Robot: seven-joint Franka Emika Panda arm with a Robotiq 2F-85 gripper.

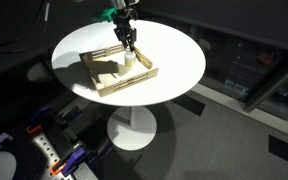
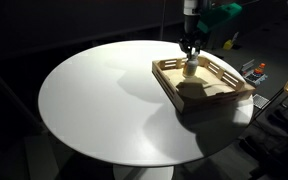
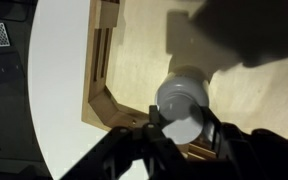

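Observation:
A pale bottle with a white lid stands upright inside a shallow wooden tray. My gripper comes down from above and is shut on the bottle's top. In the wrist view the round white lid sits between my two dark fingers, and the gripper hides its near edge. From the first exterior view, the bottle is toward the back right of the tray, under the gripper. Whether its base touches the tray floor, I cannot tell.
The tray rests on a round white table, close to its edge on the arm's side. Around the bottle the tray floor is bare. Much of the tabletop beside the tray is clear. Slotted tray walls surround the bottle.

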